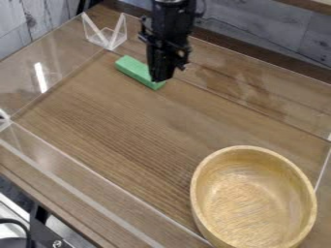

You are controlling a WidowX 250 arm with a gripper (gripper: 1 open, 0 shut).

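Note:
My gripper (161,70) hangs from a black arm at the top centre, its tip down at the right end of a small green block (135,70). The block lies on the wooden table (130,145) in the upper left of the camera view. Whether the fingers are open or shut is too small and dark to tell.
A large tan oval bowl (253,208) sits at the lower right. Clear plastic pieces stand along the left edge and at the upper left. The middle of the table is bare. Dark cables lie beyond the lower-left edge.

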